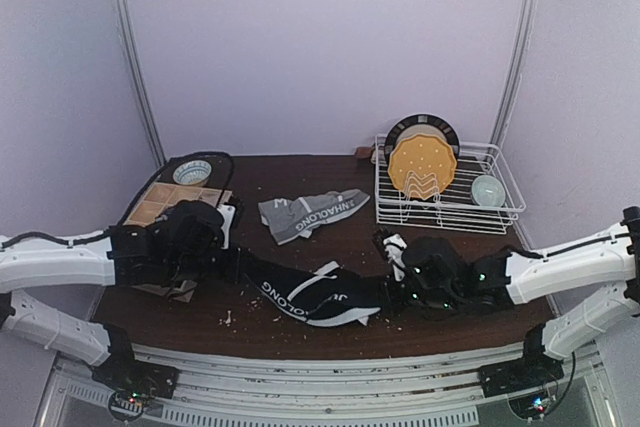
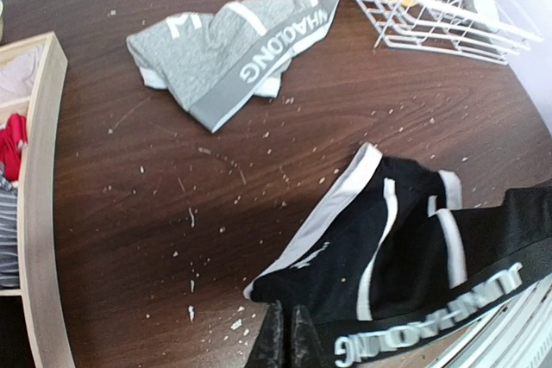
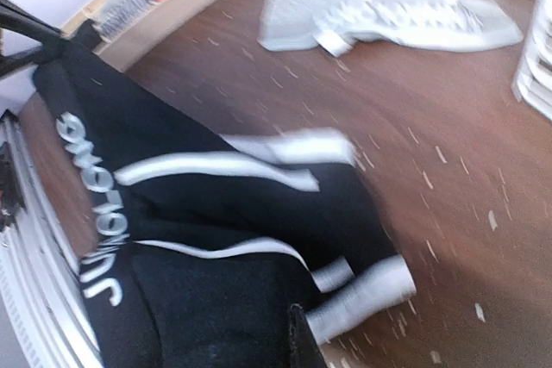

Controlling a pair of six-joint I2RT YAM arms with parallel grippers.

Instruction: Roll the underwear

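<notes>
Black underwear (image 1: pixel 325 297) with white trim and a lettered waistband is stretched between my two grippers, partly lifted at both ends. My left gripper is shut on one end of it; in the right wrist view, that waistband corner rises to the left fingers. At the other end my right gripper is shut on the cloth, its fingertips dark against the black fabric and the pinch itself hard to make out. The right wrist view is blurred. Gray underwear (image 1: pixel 312 214) lies loosely folded on the table behind, touched by neither gripper.
A wooden compartment box (image 2: pixel 45 204) with folded clothes stands at the left, a patterned bowl (image 1: pixel 192 173) behind it. The white dish rack (image 1: pixel 450 215) with plates occupies the back right. Crumbs dot the table; its middle, between the two garments, is bare.
</notes>
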